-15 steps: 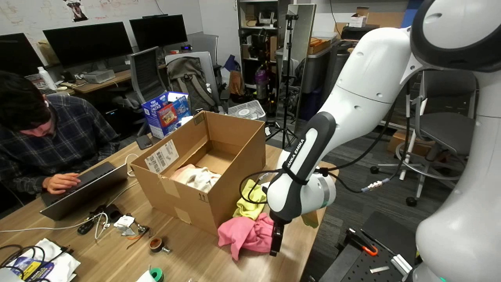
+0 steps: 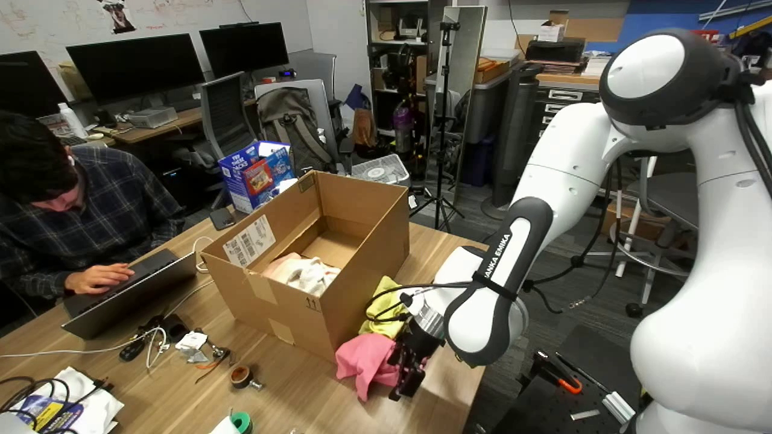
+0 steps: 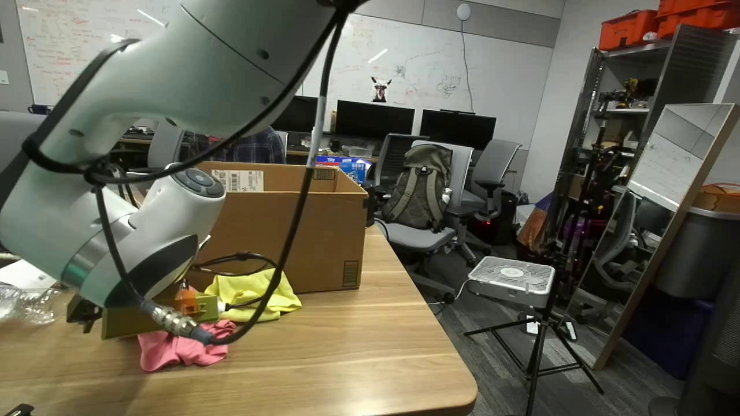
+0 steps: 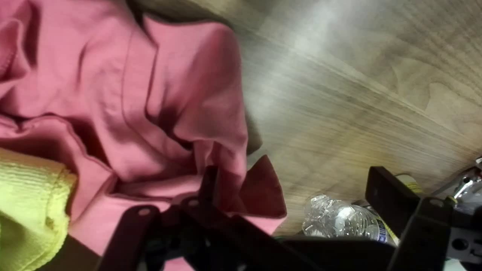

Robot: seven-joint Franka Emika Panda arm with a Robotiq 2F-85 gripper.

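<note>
A crumpled pink cloth [image 2: 369, 361] lies on the table in front of the cardboard box, partly covered by my gripper [image 2: 407, 380] in exterior view 1. Seen from the wrist, my gripper is open: one finger is over the edge of the pink cloth [image 4: 180, 99], the other is clear of it to the right. Whether that finger touches the fabric I cannot tell. A yellow cloth [image 2: 388, 307] sits between the pink one and the box, its ribbed edge [image 4: 34, 207] showing at the wrist view's lower left.
The open cardboard box [image 2: 365, 271] stands close behind the cloths, with white and pale pink fabric [image 2: 304, 275] inside. Loose cables, a tape roll [image 2: 240, 376] and a laptop [image 2: 130, 289] occupy the table's left. Bare wood [image 3: 374, 346] extends toward the corner in exterior view 2.
My gripper has shifted left over the pink cloth in exterior view 1 and is now tilted. The forearm and wrist have swung to a new angle; the cloths look unmoved.
</note>
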